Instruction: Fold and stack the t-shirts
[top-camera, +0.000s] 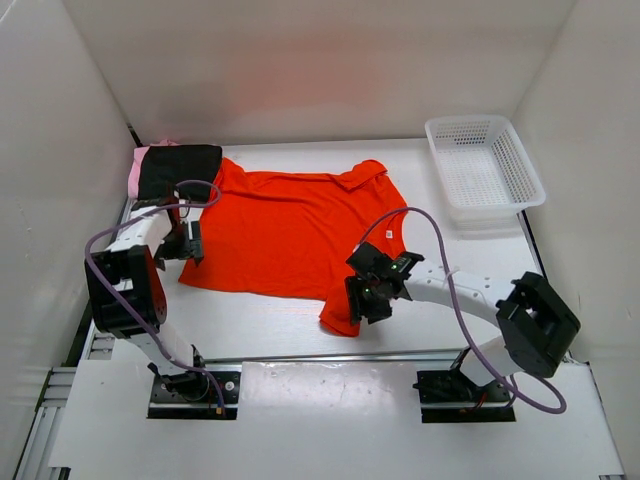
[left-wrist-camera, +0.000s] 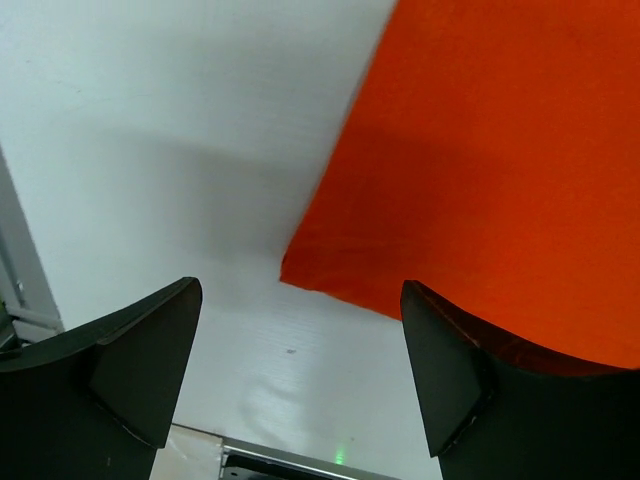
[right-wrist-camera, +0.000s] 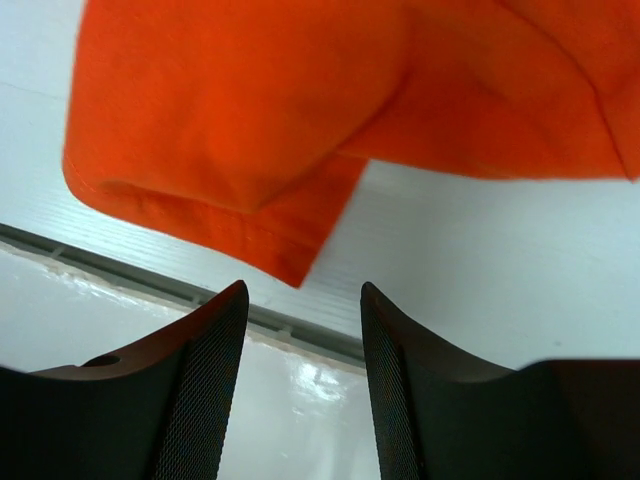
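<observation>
A red t-shirt (top-camera: 300, 230) lies spread over the middle of the table, hem to the left and neck to the right, with the near sleeve (top-camera: 342, 312) pointing at the front edge. My left gripper (top-camera: 193, 245) stands open at the shirt's near left corner; in the left wrist view that hem corner (left-wrist-camera: 340, 250) shows between and beyond the fingers, untouched. Over the near sleeve hangs my right gripper (top-camera: 368, 300), its fingers apart. The sleeve tip (right-wrist-camera: 285, 255) appears just ahead of the gap in the right wrist view, and nothing is between those fingers.
Folded black cloth (top-camera: 180, 170) rests on a pink one (top-camera: 135, 172) at the back left. An empty white basket (top-camera: 485, 165) occupies the back right corner. Bare table (top-camera: 260, 325) lies in front of the shirt.
</observation>
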